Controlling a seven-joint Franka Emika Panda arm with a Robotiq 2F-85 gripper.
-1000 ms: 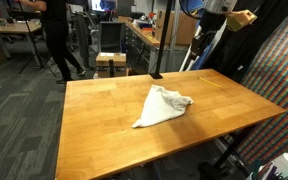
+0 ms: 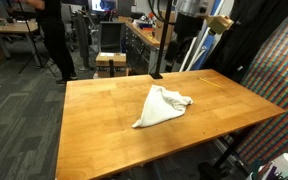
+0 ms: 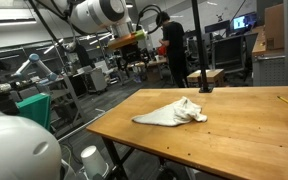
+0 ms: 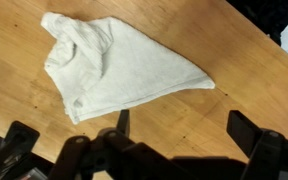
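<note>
A white cloth (image 2: 164,105) lies loosely crumpled on the wooden table (image 2: 94,125), with one corner stretched toward the near side. In the wrist view the cloth (image 4: 129,65) spreads across the upper left and middle, bunched at its left end and tapering to a point on the right. My gripper is open, its two black fingers wide apart and nothing between them. It hangs well above the tabletop, apart from the cloth, which lies ahead of the fingers in the wrist view.
A thin yellow stick (image 2: 212,82) rests near the table's far right part. Bare wood surrounds the cloth on every side. A person in black (image 2: 54,40) stands beyond the table, and a white cup-like object (image 3: 91,158) is low beside the table.
My arm's gripper end has moved left in exterior view 1, nearer to above the cloth. The cloth has stayed where it was. The person at the back has shifted slightly.
</note>
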